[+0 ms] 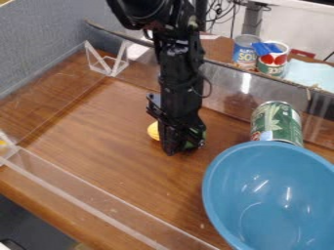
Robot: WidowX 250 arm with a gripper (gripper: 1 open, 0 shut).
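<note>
My black gripper (178,139) is down near the wooden tray floor (92,146), left of a blue bowl (274,200). It is shut. A small yellow object (154,131) shows just left of its fingers, partly hidden behind them; whether any part of it is between them is hidden. A green patterned can (275,123) stands behind the bowl.
Clear acrylic walls border the tray. Two cans, one (245,51) blue and one (271,62) red-white-green, stand beyond the back wall near a pale cloth (311,76). The left half of the tray is mostly clear.
</note>
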